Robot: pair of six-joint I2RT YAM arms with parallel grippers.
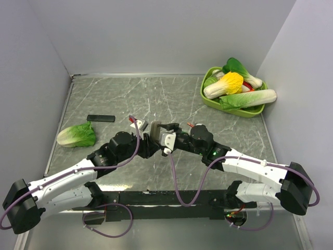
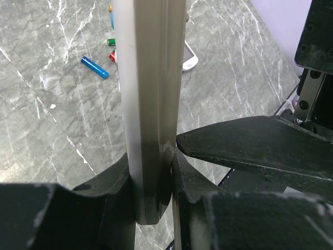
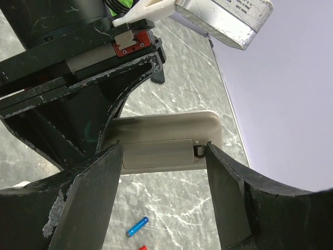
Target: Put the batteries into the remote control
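Note:
The grey remote (image 1: 155, 133) is held upright in my left gripper at the middle. In the left wrist view the remote (image 2: 148, 83) fills the centre, its lower end at the dark fingers of my left gripper. In the right wrist view its back (image 3: 156, 153) faces my right gripper, whose fingertips are either side of the battery cover; whether they touch it is unclear. A blue battery lies on the table, with a green battery (image 2: 111, 41) and a red one (image 2: 112, 55) partly behind the remote.
A black bar-shaped object (image 1: 101, 118) and a lettuce (image 1: 76, 135) lie at the left. A green basket (image 1: 207, 101) of vegetables stands at the back right. The table's middle rear is clear.

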